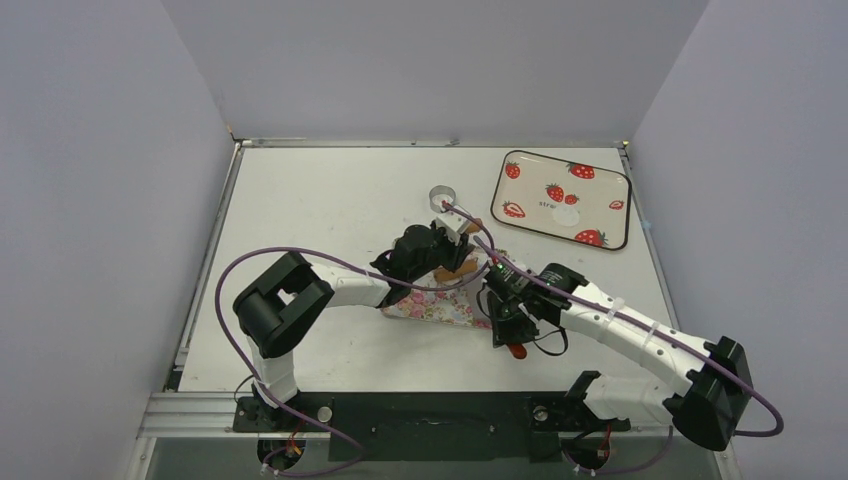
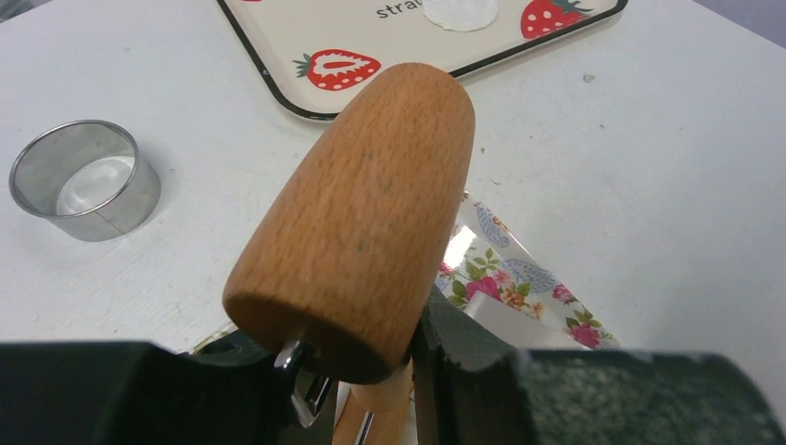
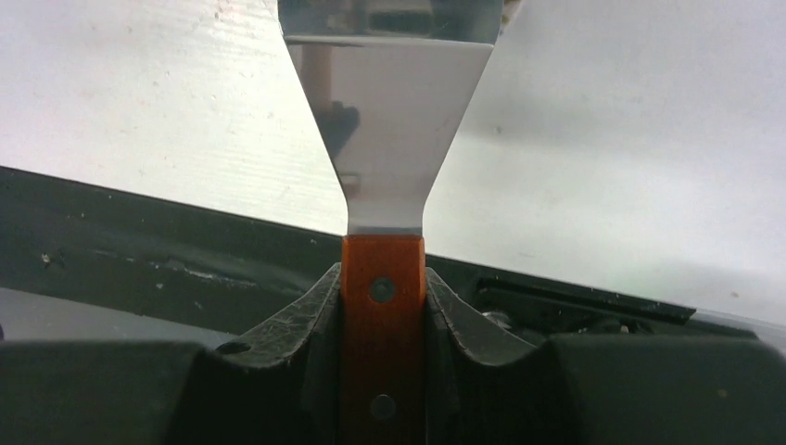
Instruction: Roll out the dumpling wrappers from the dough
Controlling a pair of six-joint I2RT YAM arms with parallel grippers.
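My left gripper (image 1: 454,246) is over the floral board (image 1: 430,306), at a wooden rolling-pin handle (image 2: 361,213) that fills much of the left wrist view; whether its fingers are closed on it is hidden by the handle. More wood lies below. My right gripper (image 1: 507,335) is shut on the red handle (image 3: 382,334) of a metal scraper (image 3: 387,120), beside the board's right part. A pale round wrapper (image 2: 461,11) lies on the strawberry tray (image 1: 540,180). Any dough under the pin is hidden.
A metal ring cutter (image 1: 442,192) stands behind the board. The tray occupies the back right. The table's left side is clear. The dark front rail (image 3: 111,232) runs below the scraper.
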